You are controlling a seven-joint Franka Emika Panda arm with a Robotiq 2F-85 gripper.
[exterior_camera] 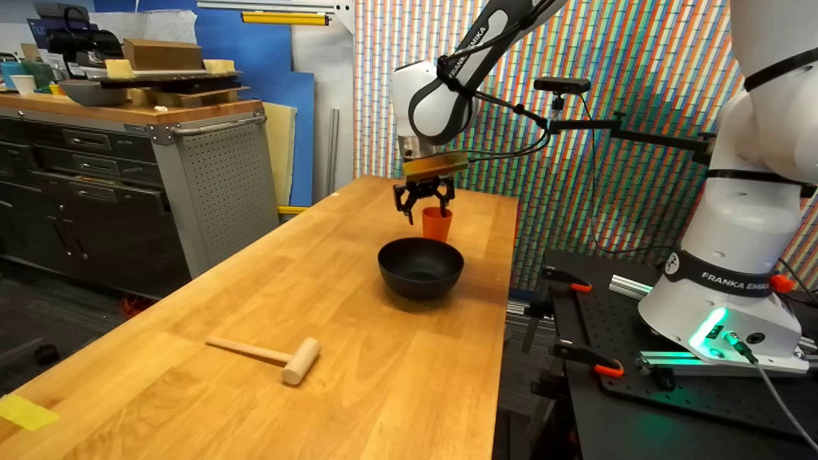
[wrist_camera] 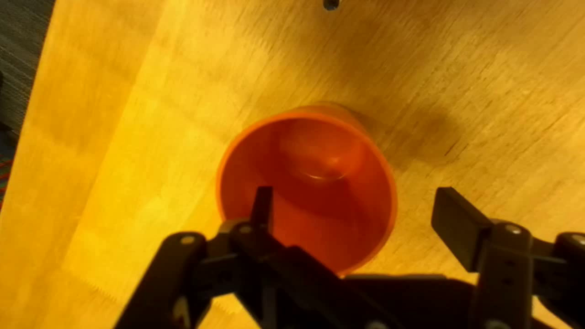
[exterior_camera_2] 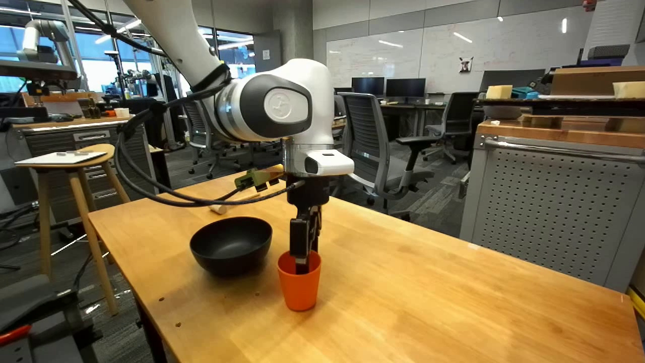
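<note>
An orange cup (exterior_camera: pixel 437 225) stands upright on the table behind the black bowl. My gripper (exterior_camera: pixel 426 218) is open just above it, straddling one side of the rim. In the wrist view the orange cup (wrist_camera: pixel 329 219) faces me with its mouth, and no contents show inside. One finger (wrist_camera: pixel 262 211) overlaps the cup's opening, while the other finger (wrist_camera: pixel 460 227) is over bare table outside the rim. From the other side, the orange cup (exterior_camera_2: pixel 300 293) has a dark fingertip at its mouth; whether it touches the wall cannot be told.
The empty black bowl (exterior_camera: pixel 420 268) sits close to the cup. A wooden mallet (exterior_camera: pixel 300 361) lies farther along the table (exterior_camera: pixel 383 391), near a yellow tape patch (exterior_camera: pixel 27 411). Most of the tabletop beyond the cup is clear.
</note>
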